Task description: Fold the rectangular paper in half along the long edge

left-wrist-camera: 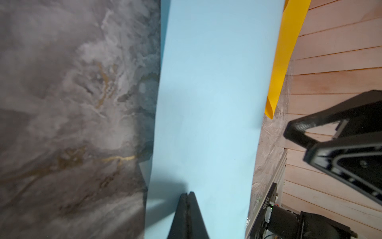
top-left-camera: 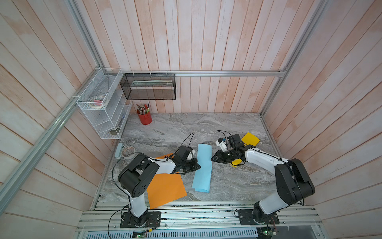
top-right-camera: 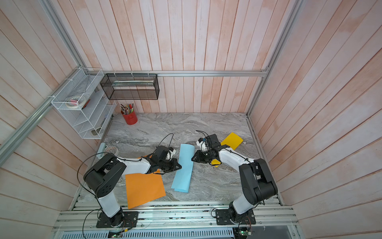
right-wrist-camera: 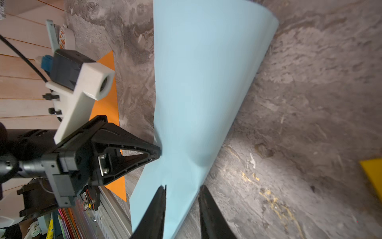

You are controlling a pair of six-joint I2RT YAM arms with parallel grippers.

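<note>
A light blue paper [top-left-camera: 203, 167] lies lengthwise between my two arms, doubled over, its right side rounded in a loose bend. At the near end and along the left side in the left wrist view, a strip of lower layer shows past the upper one. My left gripper is shut, tips on or just over the upper layer close to its left edge; nothing shows between its fingers. In the right wrist view my right gripper stands open at the bent right side, its fingers apart with no paper visibly clamped. Exact contact there is unclear.
An orange sheet [top-left-camera: 167, 190] lies under the left arm. Yellow sheets [top-left-camera: 250, 139] lie behind and under the right arm. A red pen cup [top-left-camera: 145, 118] stands at the back left. Bare marble lies behind and right of the blue paper.
</note>
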